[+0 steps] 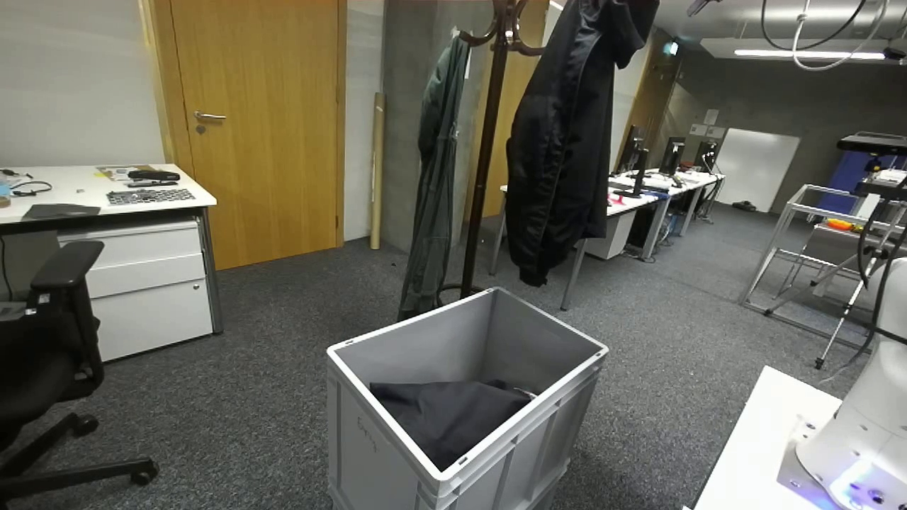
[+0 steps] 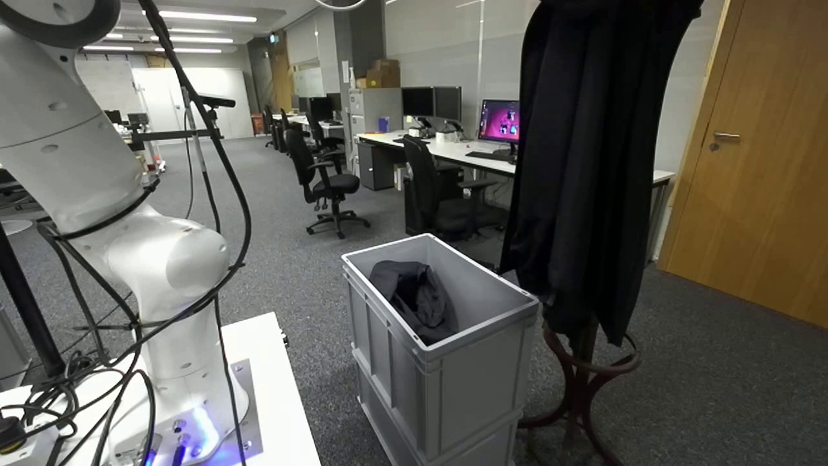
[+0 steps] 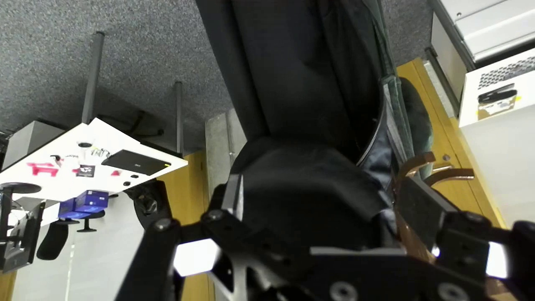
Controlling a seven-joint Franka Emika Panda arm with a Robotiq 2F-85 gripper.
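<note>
In the wrist view my gripper is open, its two fingers standing wide apart. A black jacket fills the space beyond and between the fingers; whether they touch it I cannot tell. The same black jacket hangs from the coat rack in the first exterior view, and as a dark mass in the second. My gripper lies outside the second exterior view, but a fingertip shows at the top edge of the first. A dark cloth rests inside the grey crate below the rack.
A green jacket hangs on the rack's other side. My arm's base stands on a white table, with loose cables along the arm. Open carpet lies between the table and the crate. Desks stand farther back.
</note>
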